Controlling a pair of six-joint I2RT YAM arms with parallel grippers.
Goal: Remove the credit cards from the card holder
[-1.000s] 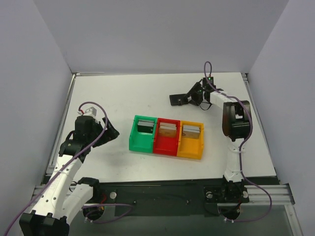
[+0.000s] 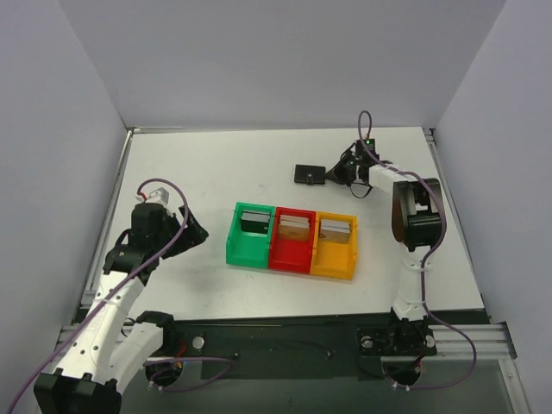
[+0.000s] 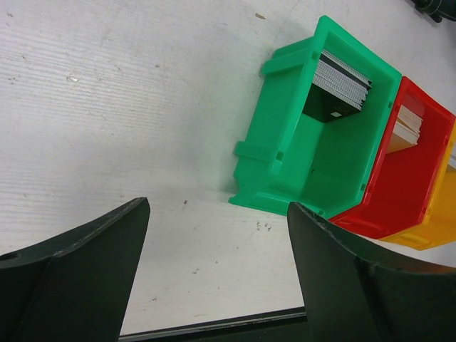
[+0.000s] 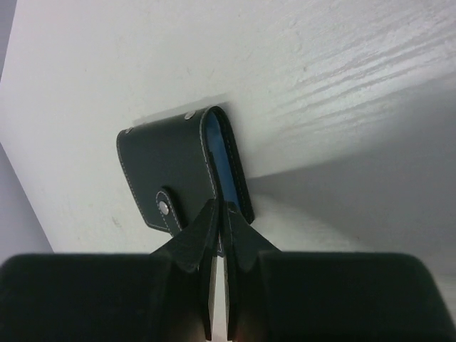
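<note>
A black leather card holder [image 2: 310, 173] with a snap strap lies at the back middle of the table. In the right wrist view the card holder [image 4: 164, 164] shows a blue layer inside its open side. My right gripper is shut, its tips at that open edge, with nothing clearly between them. My left gripper [image 2: 198, 231] stands open at the table's left, with nothing between its fingers, left of the bins.
Green [image 2: 247, 259], red [image 2: 289, 263] and yellow [image 2: 333, 267] bins, each holding stacked cards, stand joined in the middle front. The back left and middle left of the table are clear.
The card holder has shifted slightly left, beside the right gripper, which has moved slightly. The left arm has not moved.
</note>
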